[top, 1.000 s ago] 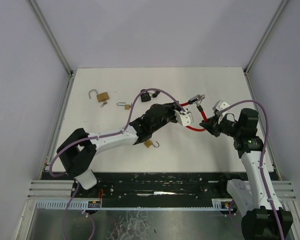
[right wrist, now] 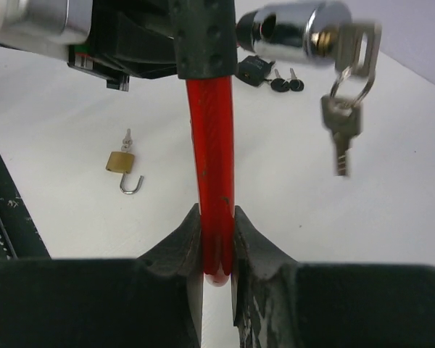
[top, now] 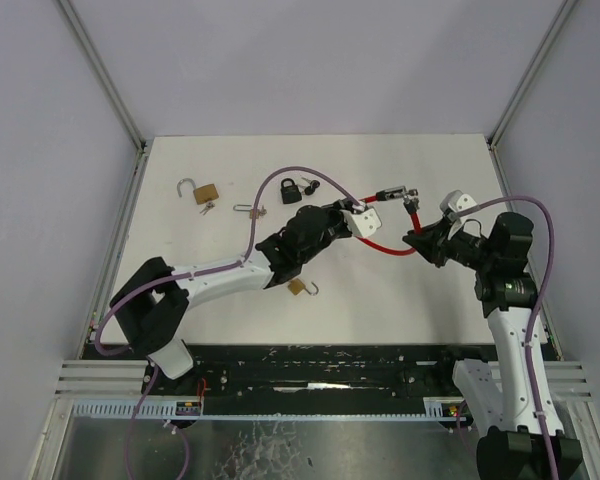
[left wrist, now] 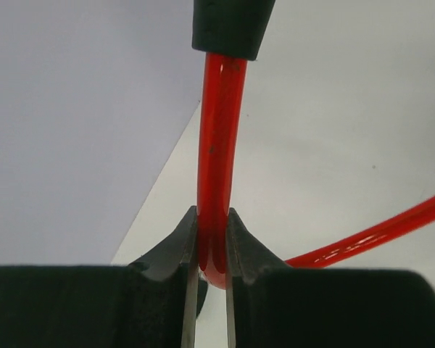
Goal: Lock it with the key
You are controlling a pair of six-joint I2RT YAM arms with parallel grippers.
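A red cable lock (top: 385, 249) is bent in a loop between my two arms. My left gripper is shut on the red cable, below a black sleeve (left wrist: 230, 25). My right gripper is shut on the cable's other end, under its own dark sleeve (right wrist: 204, 36). The silver lock cylinder (right wrist: 297, 30) has a key (right wrist: 358, 45) in its face, and a second key (right wrist: 341, 130) dangles from the ring. In the right wrist view the cylinder lies beside and behind the right-hand sleeve, seemingly apart from it.
Several padlocks lie loose on the white table (top: 420, 310): an open brass one (top: 206, 193), a black one (top: 291, 191) with black-headed keys (top: 311, 186) nearby, and another brass one (top: 297, 286) under the left arm. Front middle and far right stay clear.
My right gripper has shifted slightly right, and its cable end now stands more upright. The lock cylinder now lies more level. Both grips have held.
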